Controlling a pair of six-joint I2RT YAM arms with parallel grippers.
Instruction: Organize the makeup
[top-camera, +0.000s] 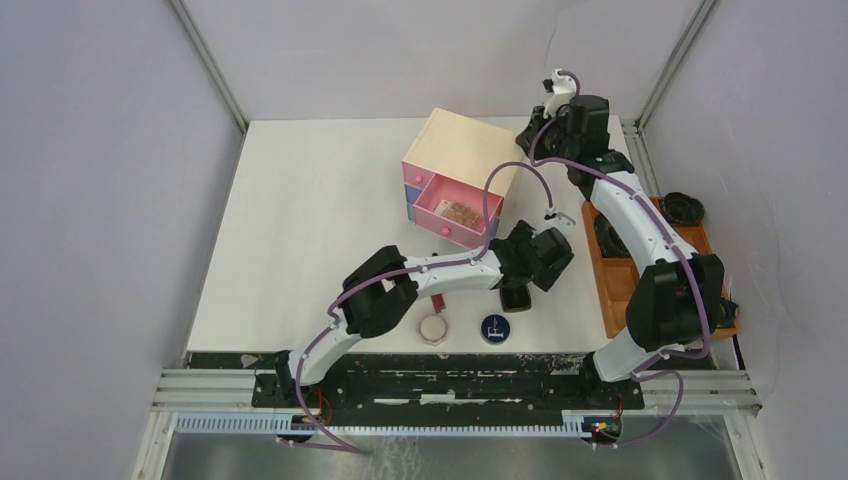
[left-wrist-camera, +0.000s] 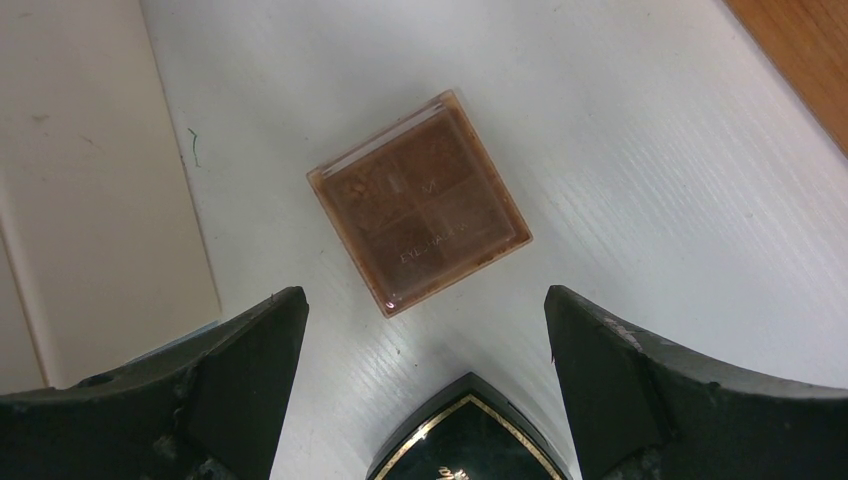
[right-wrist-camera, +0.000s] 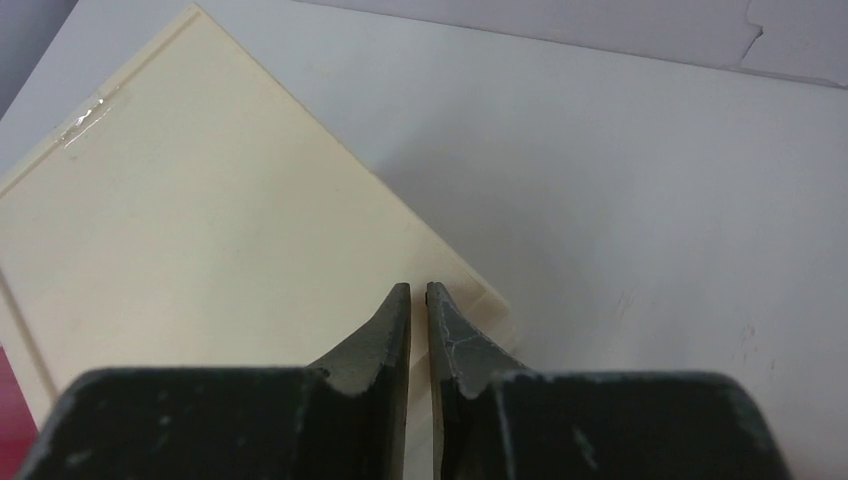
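In the left wrist view, a square brown eyeshadow palette (left-wrist-camera: 420, 205) lies flat on the white table. My left gripper is open above it, its fingers apart with nothing between them. A dark green compact with a gold line (left-wrist-camera: 470, 445) is partly visible below. My right gripper hangs over the back right corner of the cream-topped box (right-wrist-camera: 220, 210), fingertips close together with a narrow gap; nothing held shows there. The box's pink drawer (top-camera: 447, 231) is pulled out with several small things (top-camera: 459, 213) inside.
A red stick (top-camera: 438, 302), a white round case (top-camera: 433, 329) and a navy round case (top-camera: 495, 328) lie at the front. A wooden tray (top-camera: 618, 290) stands to the right. The table's left side (top-camera: 300, 200) is clear.
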